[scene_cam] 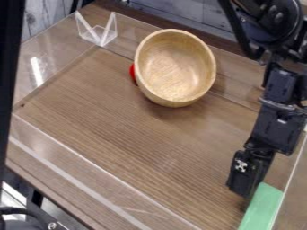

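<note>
The black gripper (249, 171) hangs low at the right side of the wooden table, its fingertips just above the upper end of a mint-green flat object (263, 212). The gripper is open, with nothing visible held in it. A tan wooden bowl (175, 65) sits upper centre, with a small red item (135, 72) partly hidden at its left.
A clear plastic holder (96, 29) stands at the upper left. The middle and left of the table are bare. The arm covers much of the right edge, and dark cables lie beyond the table's lower-left edge.
</note>
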